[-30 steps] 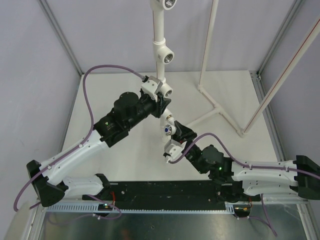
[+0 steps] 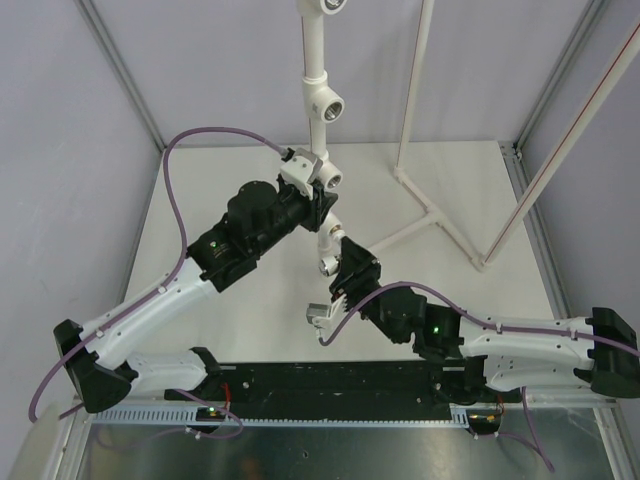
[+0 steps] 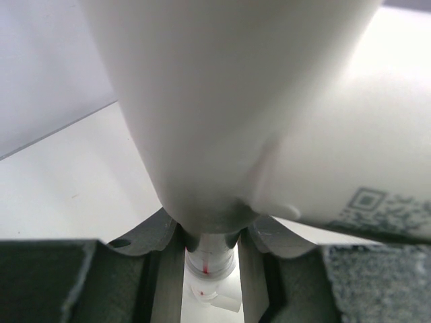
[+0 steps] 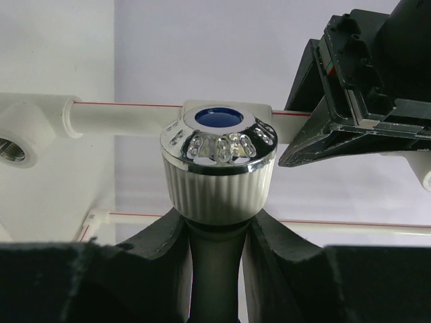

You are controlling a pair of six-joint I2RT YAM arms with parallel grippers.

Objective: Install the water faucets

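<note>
A faucet (image 4: 217,192) with a ribbed white knob, chrome collar and blue cap fills the middle of the right wrist view. My right gripper is shut on it just below the knob. Behind the faucet runs the white pipe (image 4: 128,120) with a fitting on it; whether the faucet's end sits inside that fitting is hidden. My left gripper (image 2: 322,205) is shut on the same upright pipe (image 2: 315,55), higher up. In the left wrist view, white pipe fittings loom over the left fingers (image 3: 165,262), one bearing a printed code.
More open tee sockets (image 2: 327,104) line the pipe above the left gripper. The white frame (image 2: 440,215) stretches to the right across the white table (image 2: 180,240). Both grippers are close together. The left part of the table is clear.
My right gripper has turned about the faucet and shifted slightly left; the blue cap no longer faces the top camera. The pipe has shifted a little left. The left arm is almost still.
</note>
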